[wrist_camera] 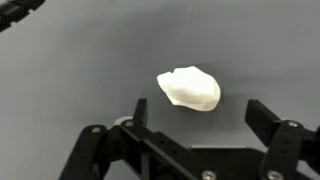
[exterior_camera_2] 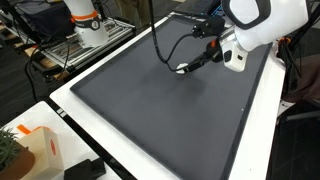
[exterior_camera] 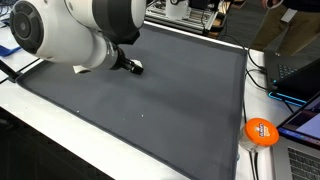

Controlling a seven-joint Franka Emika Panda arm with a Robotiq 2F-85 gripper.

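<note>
A small whitish lump (wrist_camera: pixel 189 88) lies on the dark grey mat, seen whole in the wrist view. In that view my gripper spans it with two black fingers set wide apart, the lump between and slightly beyond the tips, touching neither. The gripper (exterior_camera: pixel 128 66) is low over the mat in exterior view 1, the pale lump (exterior_camera: pixel 138 64) just beside it. From the other side, the lump (exterior_camera_2: pixel 181 69) shows at the tip of the gripper (exterior_camera_2: pixel 190 66).
An orange-lidded container (exterior_camera: pixel 261 131) and laptops (exterior_camera: pixel 300 130) stand off the mat's right side. A white object (exterior_camera: pixel 80 68) lies partly behind the arm. Much of the grey mat (exterior_camera: pixel 170 115) is clear.
</note>
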